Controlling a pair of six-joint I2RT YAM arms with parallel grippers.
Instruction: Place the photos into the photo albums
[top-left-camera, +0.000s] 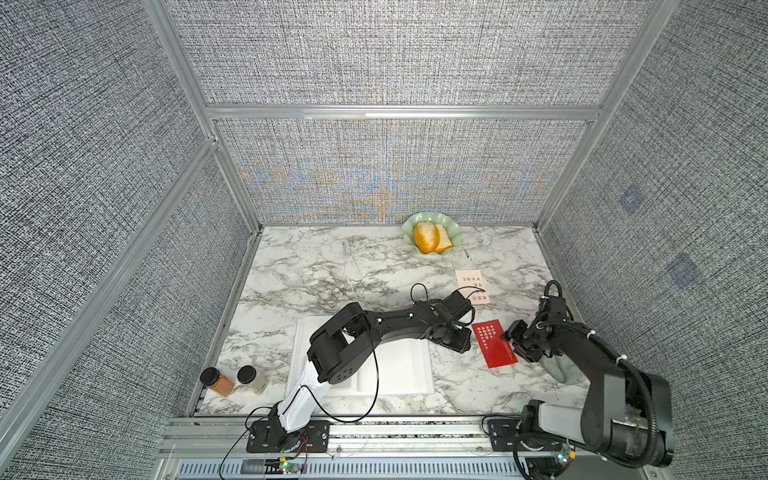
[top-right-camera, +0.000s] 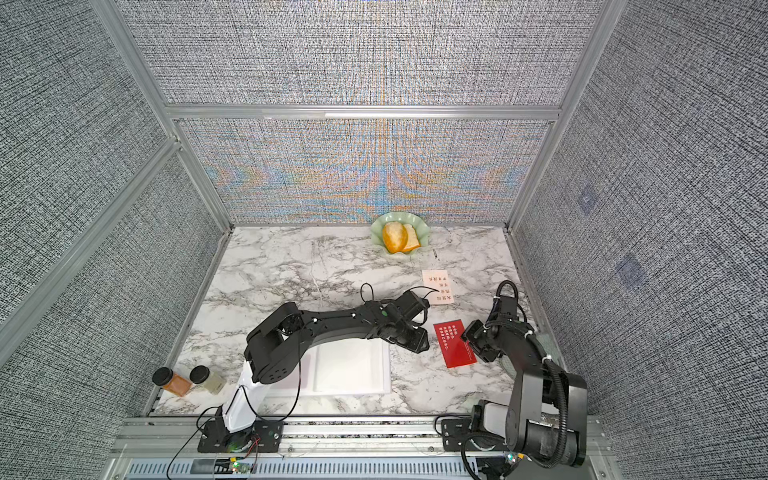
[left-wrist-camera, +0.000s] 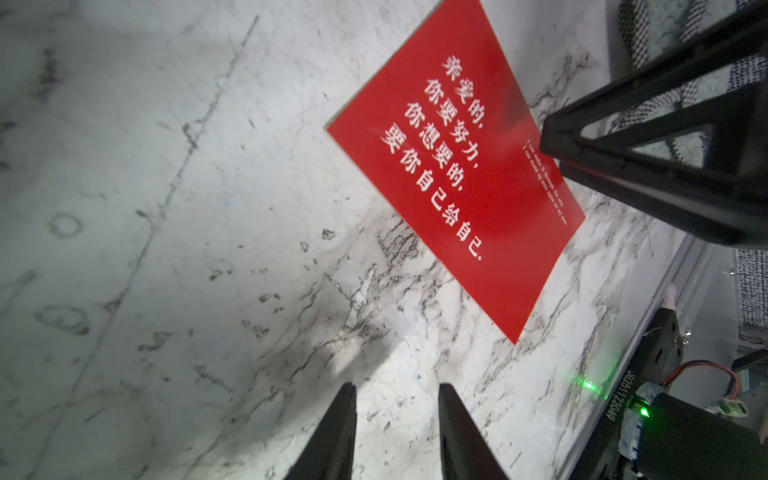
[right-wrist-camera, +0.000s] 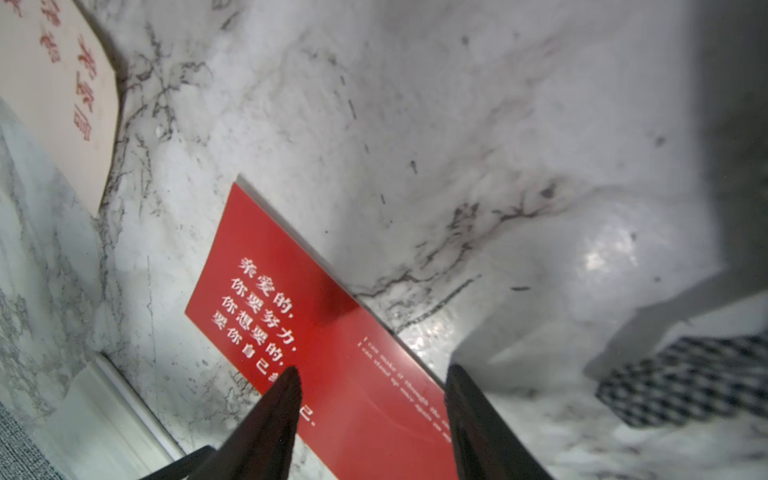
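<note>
A red card (top-left-camera: 494, 342) with white text lies flat on the marble table, between my two grippers. A cream card (top-right-camera: 437, 286) lies behind it. The white photo album (top-left-camera: 404, 368) lies open at the front middle, partly under my left arm. My left gripper hangs just left of the red card, its fingers part open over bare table. My right gripper is open low over the red card's right side, its fingers over the card with nothing seen held.
A green bowl (top-left-camera: 453, 232) with bread stands at the back. Two jars (top-left-camera: 217, 382) are at the front left. Grey cloth (top-left-camera: 564, 368) lies at the right. The back left of the table is mostly clear.
</note>
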